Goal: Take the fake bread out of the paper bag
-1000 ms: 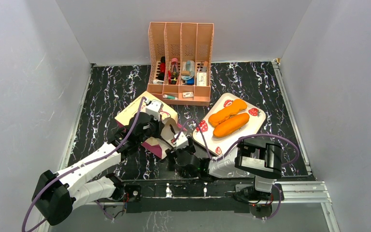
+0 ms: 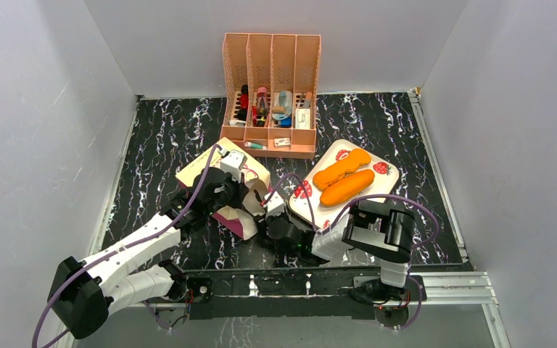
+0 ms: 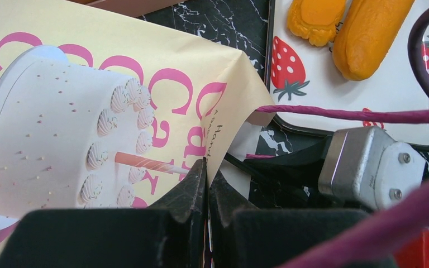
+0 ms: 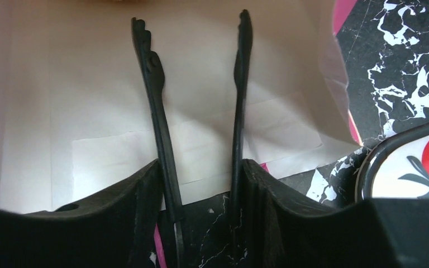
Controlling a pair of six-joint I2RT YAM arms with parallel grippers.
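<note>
A cream-and-pink paper bag (image 2: 192, 171) with a cake print lies on its side, mouth toward the front right. My left gripper is shut at the bag's upper rim, the thin paper edge at its fingertips. My right gripper reaches inside the bag with the black tongs it holds, their tips apart, nothing between them; an orange-brown shape, barely visible, lies beyond at the top edge of the right wrist view. Two orange fake breads (image 2: 347, 185) lie on a strawberry-patterned tray (image 2: 377, 163) right of the bag.
A pink organizer (image 2: 301, 58) with small items stands at the back. Dark marble table (image 2: 159, 130) is bare at the far left and back right. The tray is close beside the bag's mouth and the right arm.
The right arm and its gripper have shifted slightly at the bag's mouth, its cable moving with it. The left arm looks almost still.
</note>
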